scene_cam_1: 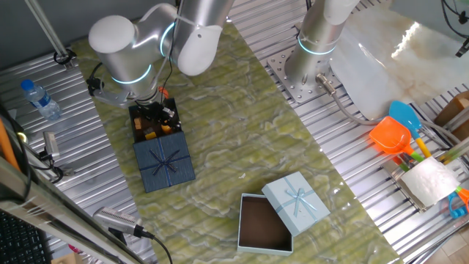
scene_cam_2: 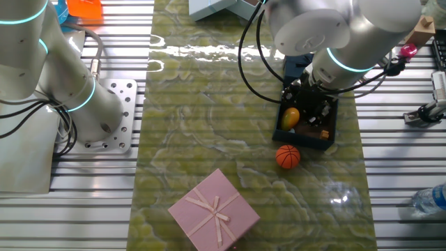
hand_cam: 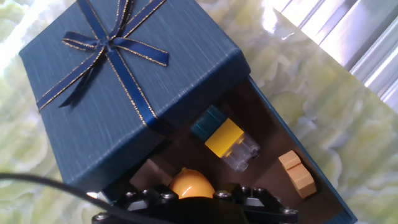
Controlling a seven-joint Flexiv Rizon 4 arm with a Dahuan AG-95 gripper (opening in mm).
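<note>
The dark blue box (scene_cam_2: 304, 142) is partly covered by its lid (scene_cam_1: 165, 161), which has a navy bow and is pushed to one side. My gripper (scene_cam_1: 163, 116) reaches down into the uncovered part. In the wrist view, a rounded orange-yellow toy (hand_cam: 191, 183) shows between the dark fingers at the bottom edge. Whether they press on it is hidden. Also inside the box are a teal, yellow and clear block piece (hand_cam: 225, 138) and a small light-orange block (hand_cam: 297, 174).
An orange basketball toy (scene_cam_2: 288, 157) sits just outside the box. A pink gift box (scene_cam_2: 214, 210) and an open light-blue box (scene_cam_1: 253, 246) with its tilted lid (scene_cam_1: 297, 203) stand on the green mat. My arm's base (scene_cam_1: 297, 75) is beside the mat, whose middle is clear.
</note>
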